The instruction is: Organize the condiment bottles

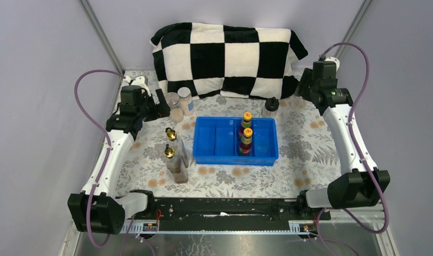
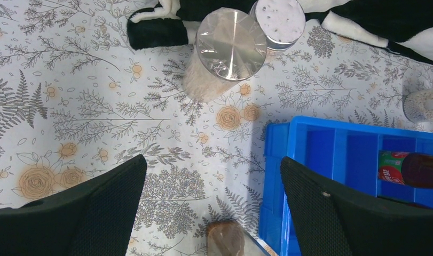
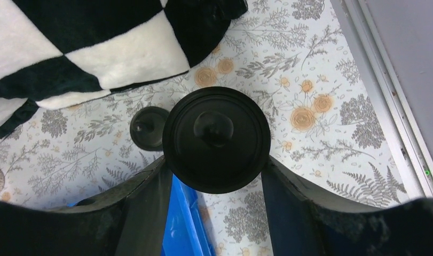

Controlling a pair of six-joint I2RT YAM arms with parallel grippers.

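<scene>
In the right wrist view a black-lidded jar (image 3: 216, 141) fills the space between the fingertips of my right gripper, which is shut on it. The gripper is raised at the right back, and hides the jar from the top view. A second black-lidded jar (image 1: 270, 107) stands behind the blue divided tray (image 1: 205, 156). Inside that tray are two yellow-capped sauce bottles (image 1: 247, 141). My left gripper (image 1: 162, 104) is open and empty, beside two silver-lidded jars (image 2: 230, 45) (image 2: 279, 21). Two gold-topped glass bottles (image 1: 176, 168) stand left of the tray.
A checkered black-and-white cloth (image 1: 225, 58) is bunched along the back wall. Between the tray and the right arm the patterned table (image 1: 305, 154) is clear. The tray's left compartments are empty.
</scene>
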